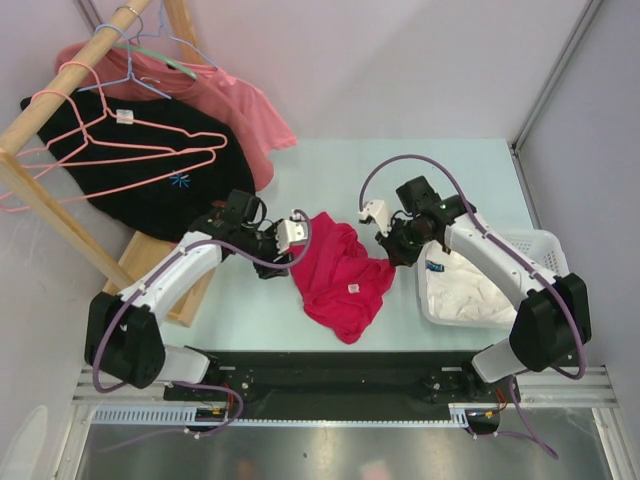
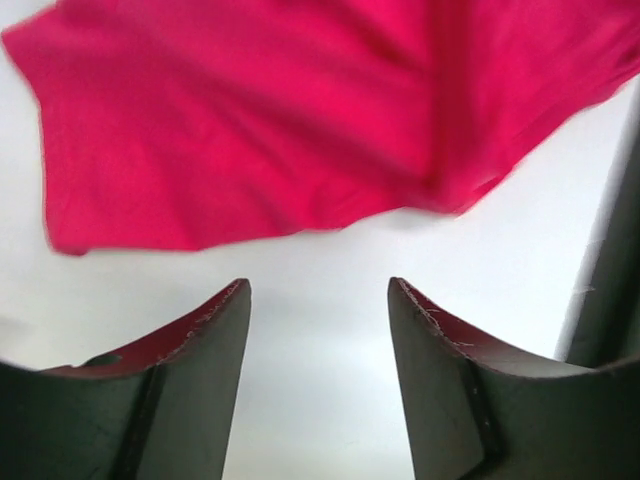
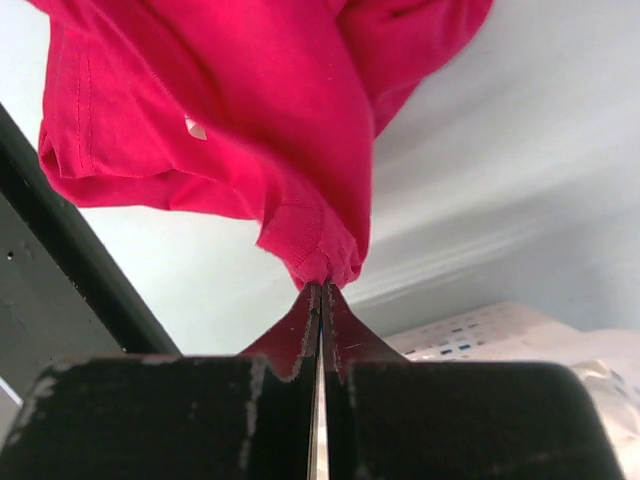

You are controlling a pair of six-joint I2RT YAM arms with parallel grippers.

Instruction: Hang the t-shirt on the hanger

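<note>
The red T-shirt (image 1: 338,280) lies rumpled on the pale table between the arms, a small label on it. My right gripper is shut on a folded end of the shirt (image 3: 230,120), held at its right side. My left gripper stands open just left of the shirt, with red cloth (image 2: 200,130) beyond its fingertips in the left wrist view and nothing between them.
A wooden rack (image 1: 55,215) at the left carries empty pink and blue hangers, with pink and black garments. A white bin (image 1: 425,305) with white contents stands at the right. The table (image 1: 450,180) is clear at the back right.
</note>
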